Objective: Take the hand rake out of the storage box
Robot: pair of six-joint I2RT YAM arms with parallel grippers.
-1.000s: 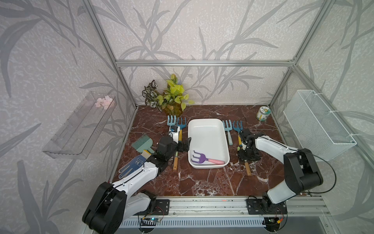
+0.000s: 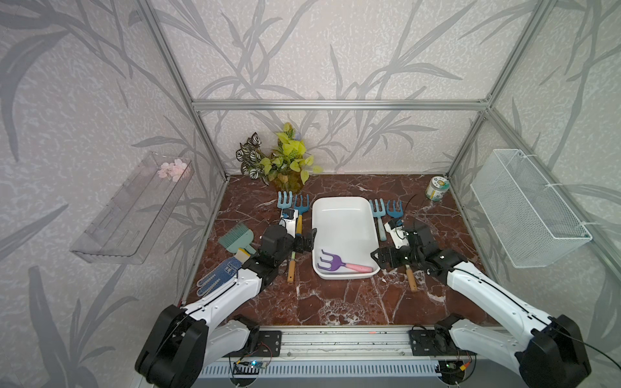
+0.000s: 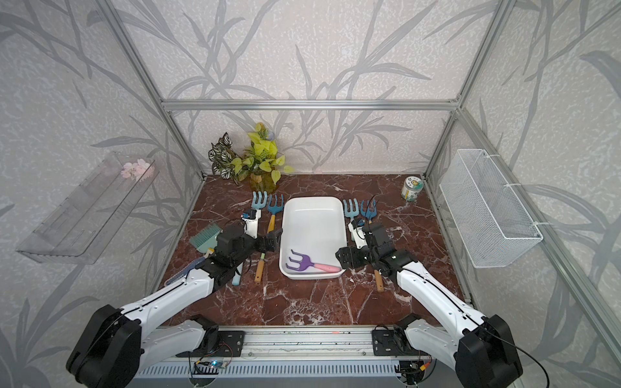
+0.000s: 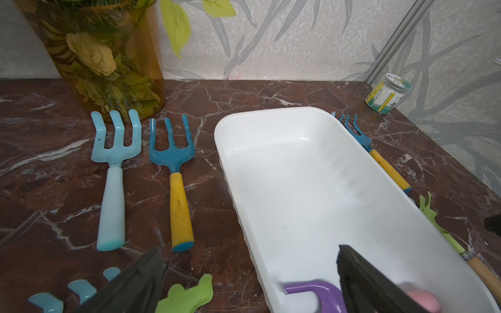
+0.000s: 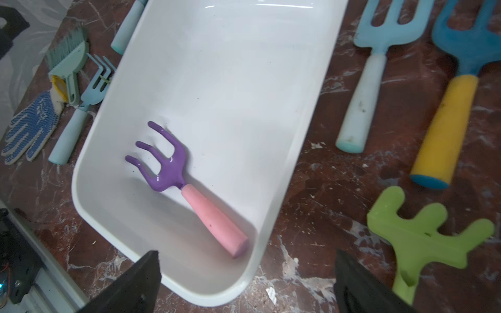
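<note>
The white storage box (image 2: pixel 343 226) is in the middle of the marble table. A hand rake with purple tines and pink handle (image 5: pixel 214 219) lies inside it near the front. My right gripper is open over the box's right front, its fingers either side of the rim in the right wrist view, above the handle's end. My left gripper stands open over the box's left edge, nothing between its fingers.
Several other rakes and forks (image 4: pixel 180 208) flank the box. A planter (image 2: pixel 288 174) and a can (image 2: pixel 437 187) stand at the back. A glove (image 5: pixel 31 125) and brush (image 5: pixel 67 62) lie at left. Baskets hang on both side walls.
My right arm has lifted its gripper and brought it leftward from over the tools right of the box to the box's right front. The left arm is essentially still.
</note>
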